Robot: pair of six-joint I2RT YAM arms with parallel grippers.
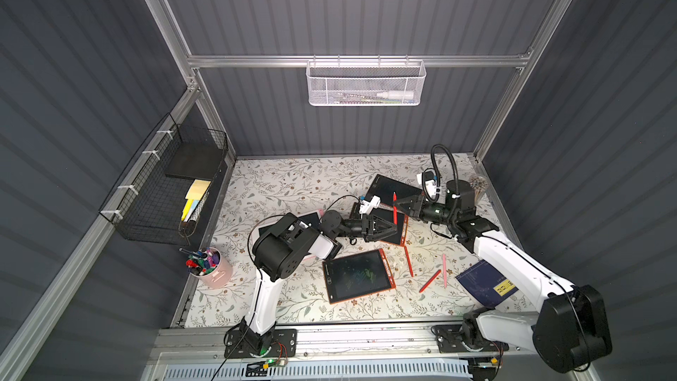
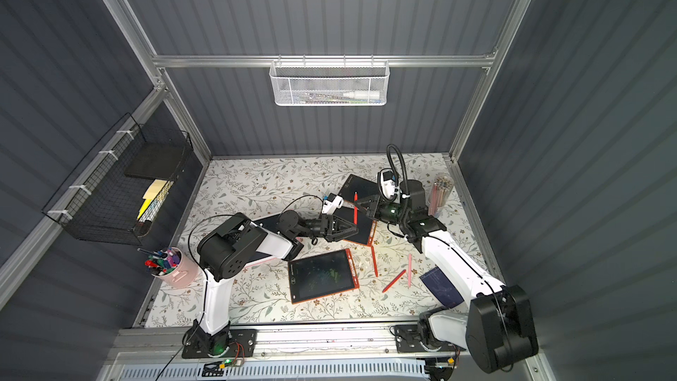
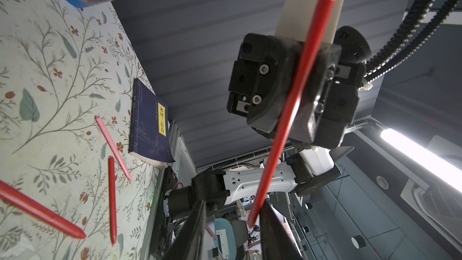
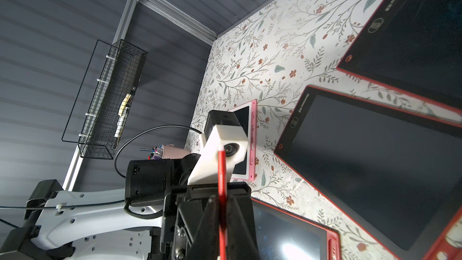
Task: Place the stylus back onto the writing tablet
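A red stylus stands upright in the air above the middle tablets, at the tips of my right gripper. In the left wrist view the red stylus runs down between the blurred fingers of my left gripper; in the top left view my left gripper is at its lower end. Whether either finger grips it is unclear. Tablets lie below: a front one, a middle one, a back one and a pink-rimmed one on the left.
Loose red styluses and a pink stylus lie at front right beside a dark blue notebook. A pen cup is front left, a clear container back right. The back left table is free.
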